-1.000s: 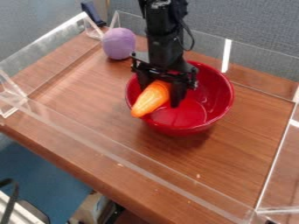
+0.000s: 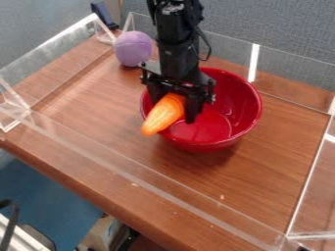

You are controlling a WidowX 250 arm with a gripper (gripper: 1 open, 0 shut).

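My black gripper [image 2: 179,98] reaches down from the top centre into a red bowl [image 2: 225,123]. An orange carrot-like object [image 2: 163,115] leans at the bowl's left side, directly under the gripper, its near end at the rim. The fingertips are dark and partly hidden around the object's upper end, so I cannot tell whether they grip it.
A purple ball-shaped object [image 2: 132,47] lies on the wooden table [image 2: 92,147] behind and left of the bowl. Clear plastic walls edge the table, with bare wood to the left and front.
My gripper has shifted very slightly, staying over the bowl; the orange object is almost where it was.
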